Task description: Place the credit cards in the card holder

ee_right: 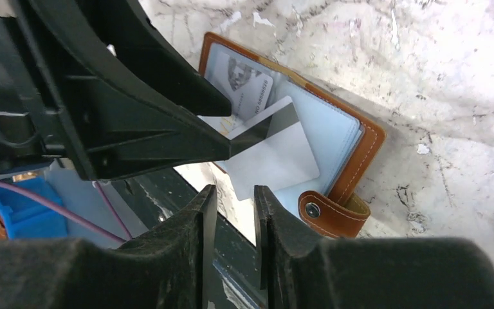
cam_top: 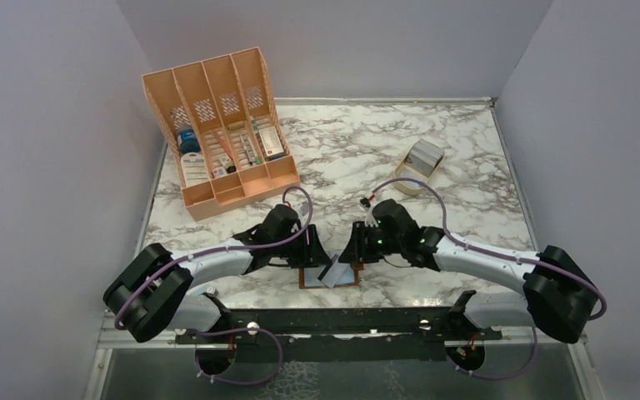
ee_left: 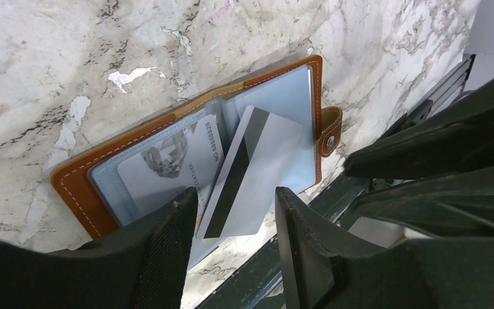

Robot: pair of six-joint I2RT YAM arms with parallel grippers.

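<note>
The brown card holder (ee_left: 83, 190) lies unfolded on the marble table, its pale blue pockets facing up. Across its fold and right-hand pocket, the white card with black stripe (ee_left: 264, 161) rests askew on top, not inside a pocket; its near end juts past the holder's front edge. A printed card (ee_left: 177, 161) shows under the clear left-hand pocket. Above the striped card my left gripper stands open, fingers apart, not gripping it. My right gripper is a little open and empty, over the card's right portion near the snap strap (ee_right: 334, 212).
A tan organiser (cam_top: 250, 183) with several items stands at the back left. At the back right is a small box (cam_top: 402, 167) with grey contents. The middle and right of the table are otherwise bare. The front table edge lies close to the holder.
</note>
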